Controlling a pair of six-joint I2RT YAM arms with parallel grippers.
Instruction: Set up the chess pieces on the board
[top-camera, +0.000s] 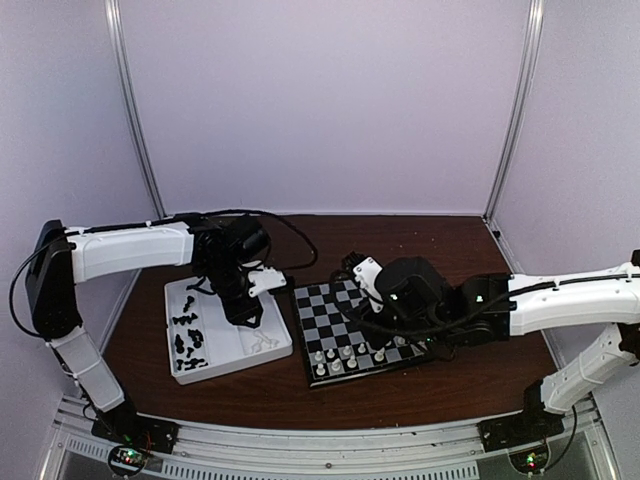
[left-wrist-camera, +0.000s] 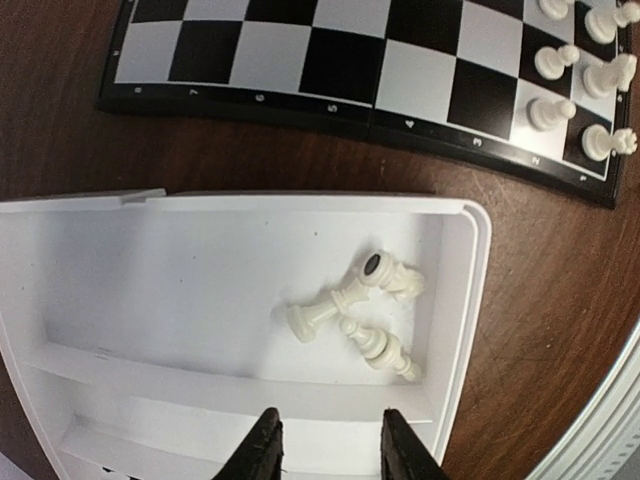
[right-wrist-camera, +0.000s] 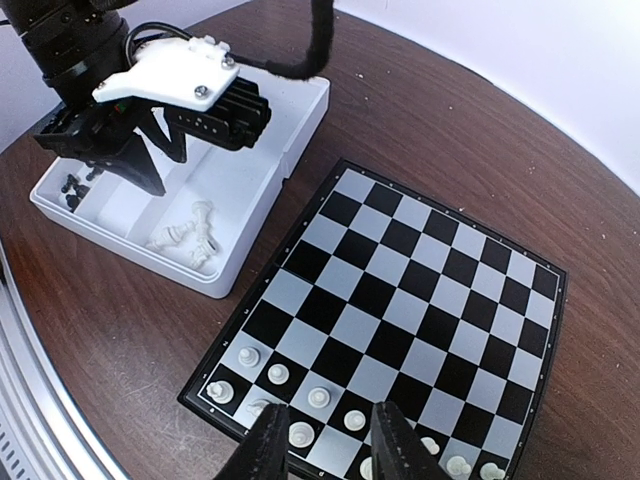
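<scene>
The chessboard (right-wrist-camera: 396, 298) lies flat on the table, with several white pieces, such as a white rook (right-wrist-camera: 220, 391), standing in rows along its near edge. Three white pieces (left-wrist-camera: 378, 350) lie on their sides close together in the white tray (left-wrist-camera: 330, 204). Over that tray is my left gripper, its fingers spread apart and the gap between them empty; the white pieces lie ahead of its tips. My right gripper hangs above the near rows of the board, also open, with nothing seen held between its fingers.
Several black pieces (top-camera: 187, 335) lie in the tray's left compartment. The tray's raised wall (right-wrist-camera: 255, 215) stands between its white pieces and the board. Bare table (right-wrist-camera: 440, 90) extends behind the board, and the board's far rows are empty.
</scene>
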